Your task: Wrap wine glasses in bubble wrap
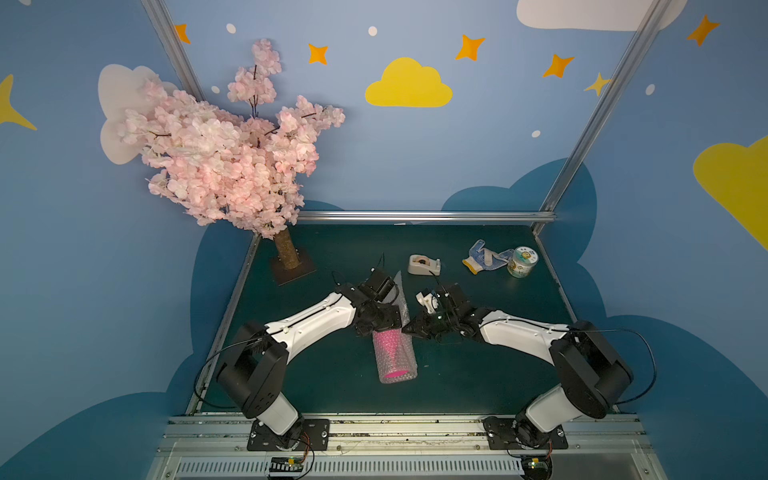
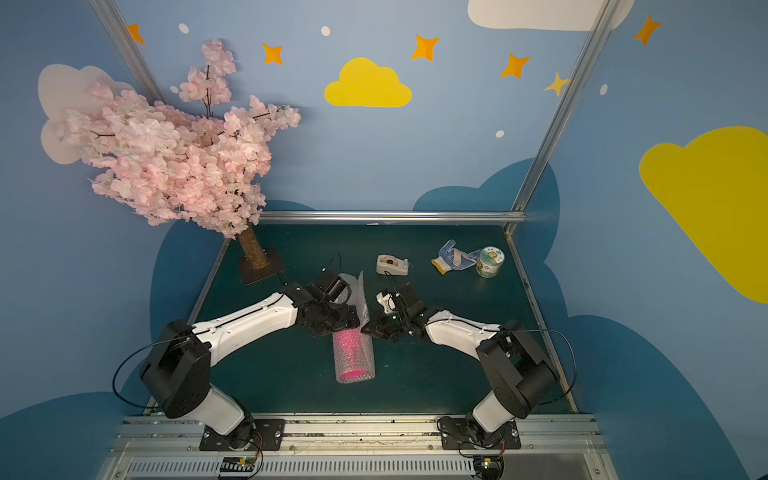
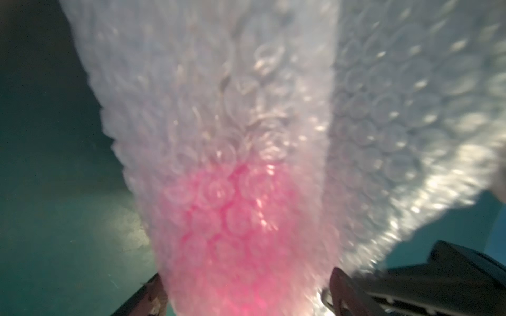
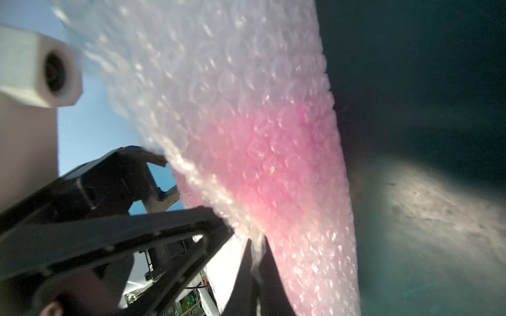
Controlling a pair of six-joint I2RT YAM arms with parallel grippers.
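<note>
Wrapped in clear bubble wrap [image 1: 409, 365], the pink wine glass [image 1: 389, 344] lies lengthwise in the middle of the table, its outline blurred by the bubbles. My left gripper is open around the bundle, one finger on each side, with pink showing between them. From the right, my right gripper is shut on the free edge of the bubble wrap [image 4: 184, 166], which runs in between its fingertips. That loose flap stands raised along the right side of the bundle. In the top views, the arms hide the bundle's middle.
Behind the arms stands a tape dispenser [image 1: 424, 265]. Towards the back right are a blue-and-white glove [image 1: 484, 257] and a round tin [image 1: 522, 261]. A blossom tree [image 1: 285, 249] occupies the back left. Bare table lies in front, on both sides of the bundle.
</note>
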